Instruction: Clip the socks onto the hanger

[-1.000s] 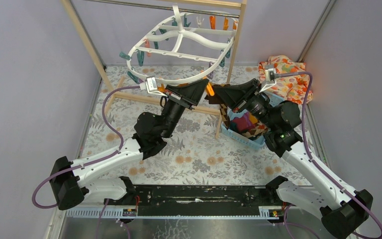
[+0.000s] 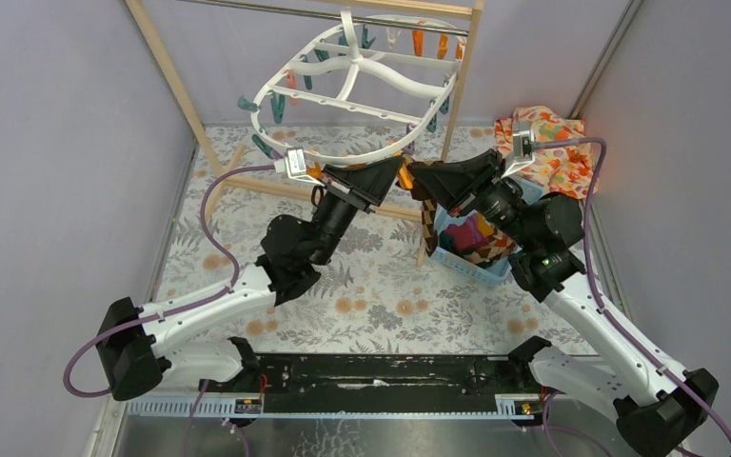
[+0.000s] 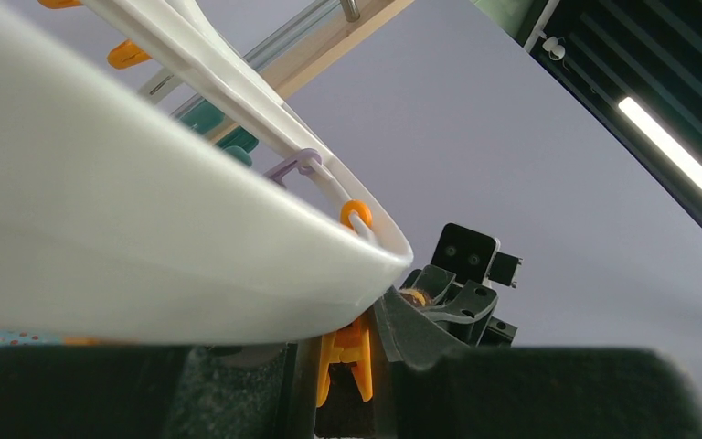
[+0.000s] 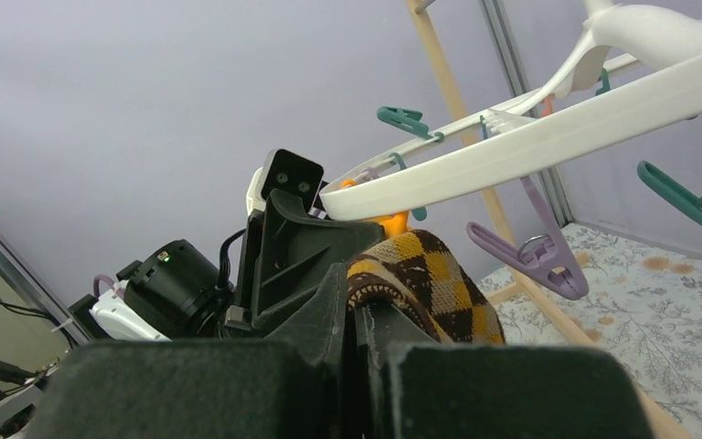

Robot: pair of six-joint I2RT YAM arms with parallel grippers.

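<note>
The white hanger [image 2: 343, 105] with coloured clips hangs from the rail. At its front rim my left gripper [image 2: 391, 168] is shut on an orange clip [image 3: 347, 346], seen between its fingers in the left wrist view. Beside it my right gripper [image 2: 421, 173] is shut on a brown checkered sock [image 4: 430, 283], whose upper part lies just below that orange clip in the right wrist view and which dangles down in the top view. Whether the sock is inside the clip is hidden.
A blue basket [image 2: 476, 272] with more socks stands below my right arm. An orange floral cloth [image 2: 571, 162] lies at the back right. The wooden rack [image 2: 171, 76] frames the hanger. The middle floor is clear.
Both grippers have shifted slightly to the right in the top view, with the hanger moving along with them.
</note>
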